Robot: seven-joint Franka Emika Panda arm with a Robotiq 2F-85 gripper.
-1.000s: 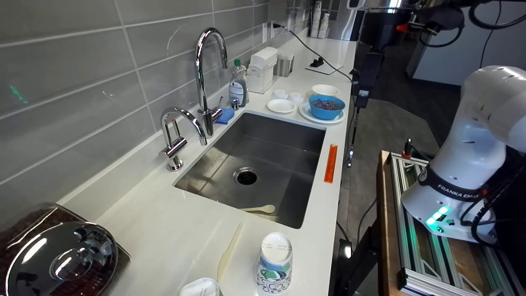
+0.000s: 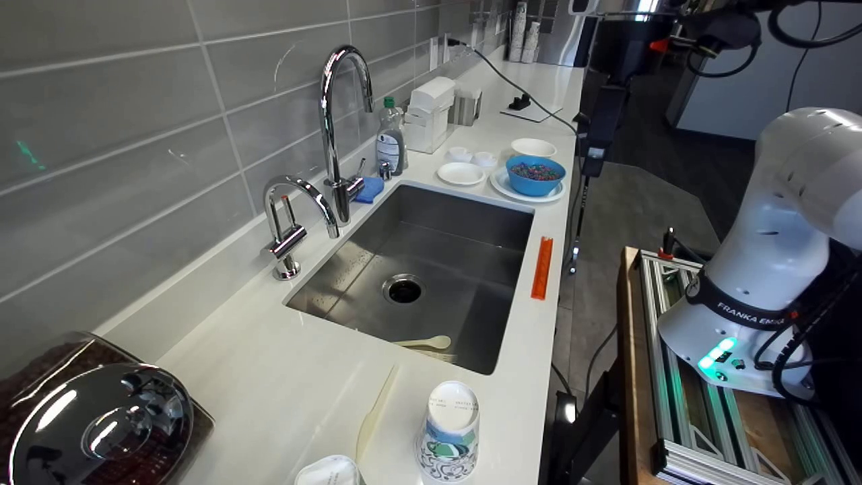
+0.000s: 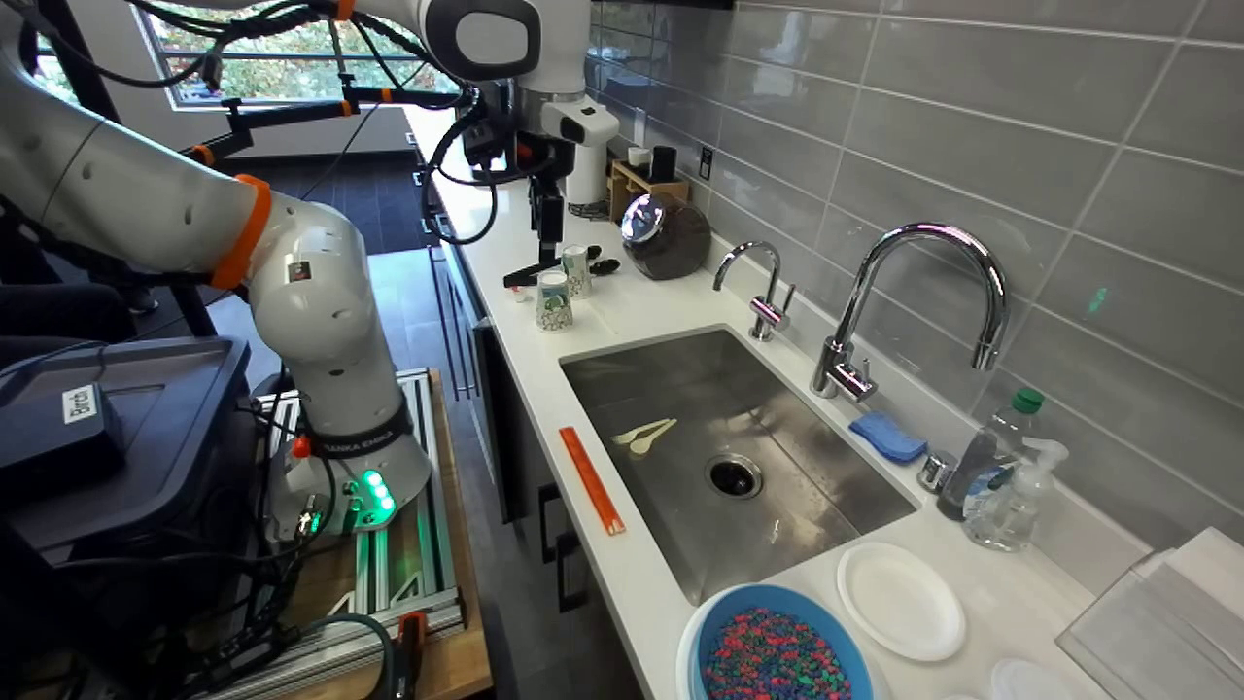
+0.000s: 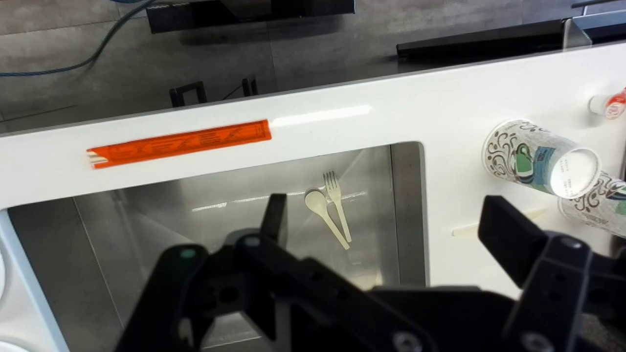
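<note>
My gripper stands open, with its two black fingers wide apart and nothing between them in the wrist view. Below it, in the steel sink (image 4: 258,229), lie a pale spoon (image 4: 317,203) and a pale fork (image 4: 333,188), side by side. Two patterned paper cups stand upside down on the counter: one cup (image 4: 522,153) near the front edge, the other cup (image 4: 595,205) just behind it. A pale knife (image 2: 373,416) lies flat beside them. On the sink's front ledge rests an orange chopstick packet (image 4: 182,143).
Two chrome faucets (image 2: 329,121) rise behind the sink. A blue bowl (image 2: 526,184) of colourful bits sits on a plate at one end, near a white plate (image 3: 900,601). A dark lidded jar (image 3: 665,237) stands beyond the cups. Counter between cups and faucets is mostly clear.
</note>
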